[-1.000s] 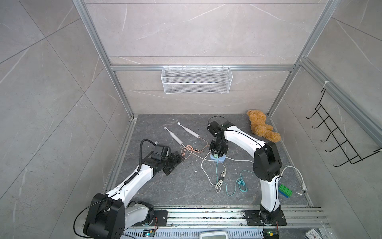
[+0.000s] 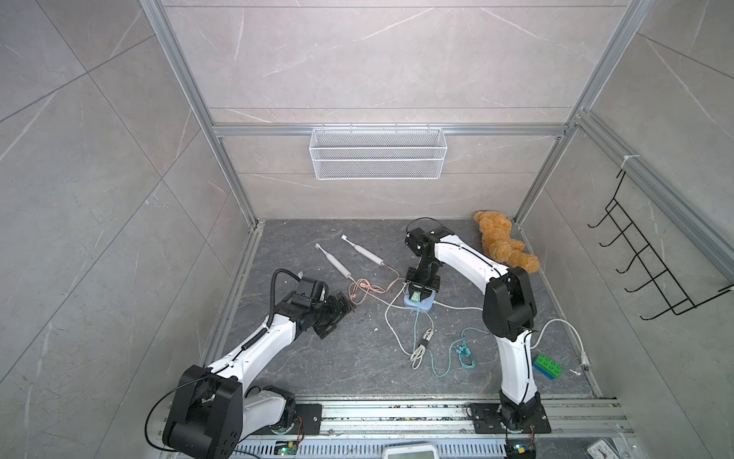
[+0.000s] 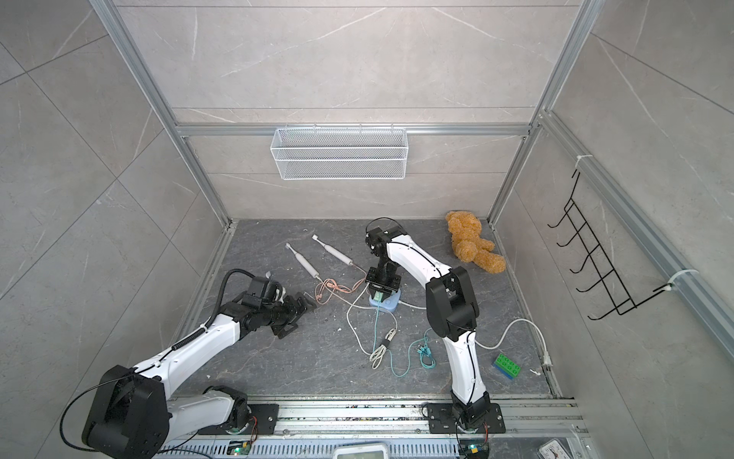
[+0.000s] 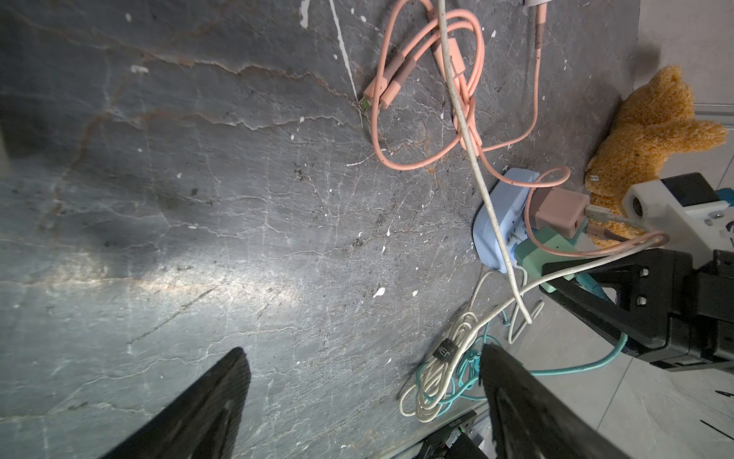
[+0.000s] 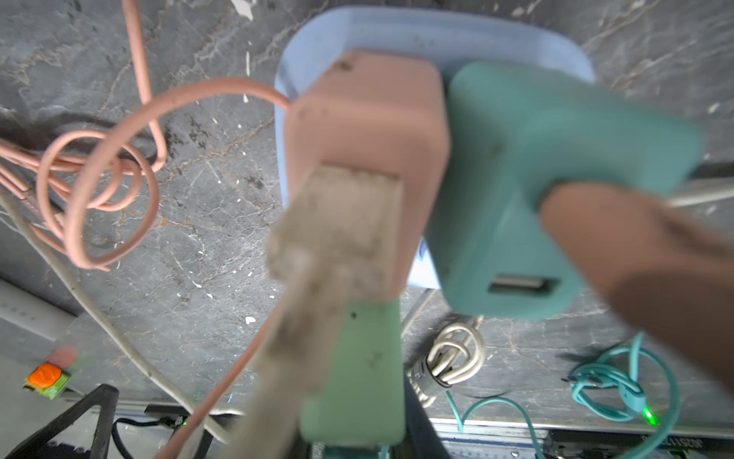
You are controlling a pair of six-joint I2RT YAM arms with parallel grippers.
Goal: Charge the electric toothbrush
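A light-blue power strip (image 4: 497,214) on the floor carries pink (image 5: 367,114), teal (image 5: 497,153) and light-green (image 5: 351,367) chargers. My right gripper (image 2: 419,287) is shut on something there, apparently the light-green charger, though blur and overlap hide the exact grip. Two white electric toothbrushes (image 2: 336,264) (image 2: 368,252) lie at back centre-left, with pink cables (image 4: 397,164) coiled below them. My left gripper (image 2: 335,312) stands open and empty over the floor, left of the strip.
A teddy bear (image 2: 500,241) lies at back right, a green block (image 2: 549,365) at front right. White (image 2: 420,352) and teal cables (image 2: 464,352) lie in front of the strip. A wire basket (image 2: 377,153) hangs at the back. The front left floor is fairly clear.
My right arm has shifted slightly, while its gripper's fingertips have stayed almost in place. My left arm has not visibly moved.
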